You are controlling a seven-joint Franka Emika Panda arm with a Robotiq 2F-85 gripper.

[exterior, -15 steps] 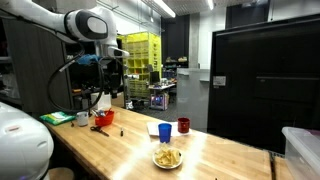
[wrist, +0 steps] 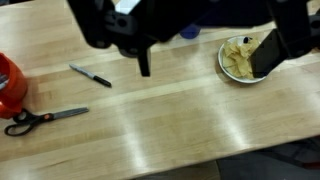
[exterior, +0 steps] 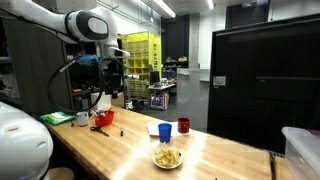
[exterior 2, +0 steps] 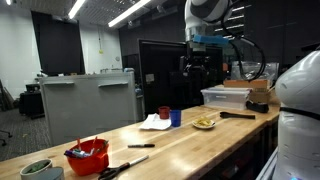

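Note:
High above the table, my gripper is open with nothing between its fingers, which stand wide apart in the wrist view. A white plate of yellowish chips (exterior: 167, 156) lies below on the wooden table. Behind it stand a blue cup (exterior: 165, 132) and a red cup (exterior: 183, 125). At the other end of the table is a red container (exterior 2: 87, 157) with things in it. Scissors (wrist: 45, 119) and a dark marker or knife (wrist: 90, 75) rest on bare wood near that container.
A white sheet or cloth (exterior 2: 155, 122) lies by the cups. Mugs or bowls (exterior 2: 42, 170) stand beside the red container. A clear storage bin (exterior 2: 227, 97) sits at the table's far side. Much of the table's middle is bare.

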